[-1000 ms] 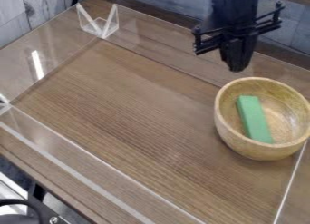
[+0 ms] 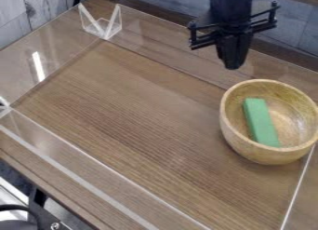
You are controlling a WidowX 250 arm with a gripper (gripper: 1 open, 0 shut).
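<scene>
My black gripper (image 2: 232,44) hangs over the back right of the wooden table, above and behind a round tan bowl (image 2: 233,141). The bowl holds a green rectangular block (image 2: 262,122), lying lengthwise toward the front. The gripper is shut, and I see nothing held in it.
A clear plastic object (image 2: 102,24) stands at the back left of the table (image 2: 118,113). The middle and front of the table are bare. A wall runs along the back edge.
My gripper has shifted slightly to the left over the last second. The bowl and green block are where they were.
</scene>
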